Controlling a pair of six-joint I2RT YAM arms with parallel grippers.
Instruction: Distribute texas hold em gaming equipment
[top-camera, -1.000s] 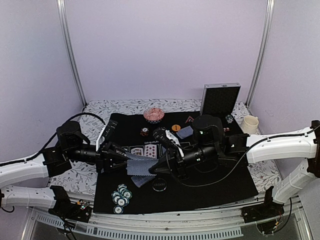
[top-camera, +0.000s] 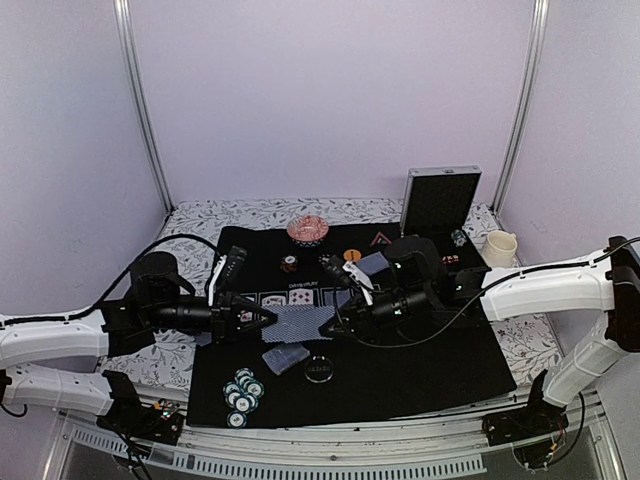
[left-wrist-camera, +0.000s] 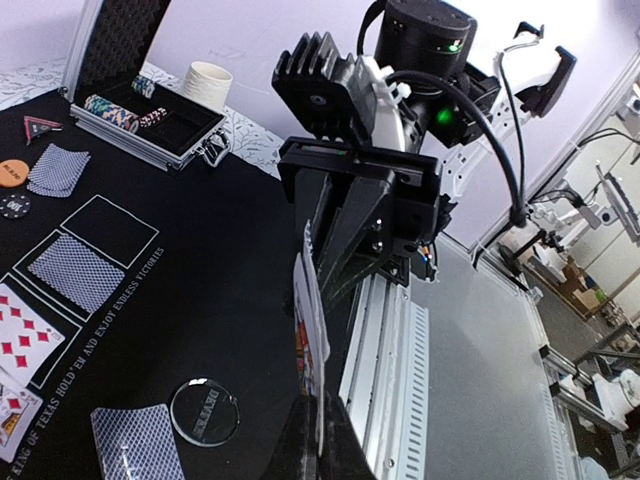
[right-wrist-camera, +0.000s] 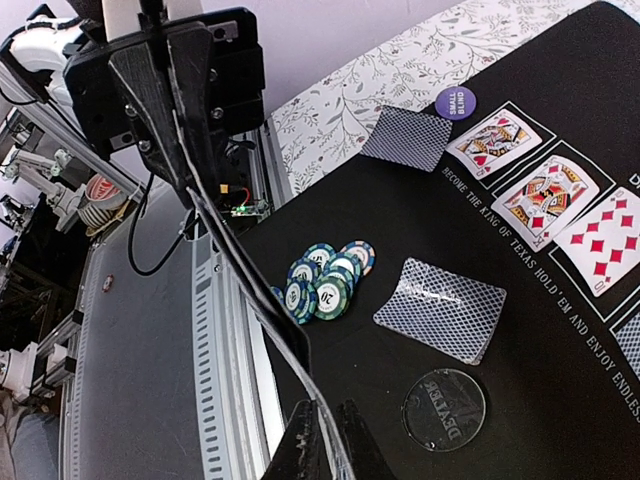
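Note:
Thin playing cards (top-camera: 297, 323) with blue patterned backs are stretched between my two grippers above the mat. My left gripper is shut on their left end. At the other end, my right gripper is shut on the same cards. In both wrist views the cards (left-wrist-camera: 309, 320) appear nearly edge-on; how many there are cannot be told. Below them a face-down card pile (right-wrist-camera: 440, 310) lies beside the clear dealer disc (right-wrist-camera: 445, 410). Face-up cards (right-wrist-camera: 545, 200) lie in the printed row. Another face-down pile (right-wrist-camera: 407, 138) sits by the purple small blind button (right-wrist-camera: 456, 102).
Loose chips (top-camera: 240, 394) are heaped at the mat's front left. An open case (top-camera: 440, 204) with chips stands back right, near a white cup (top-camera: 499, 248). A red bowl (top-camera: 308, 230) is at the back. The mat's front right is clear (top-camera: 430, 385).
The held cards now lie closer together. Both grippers have shifted slightly right in the top view.

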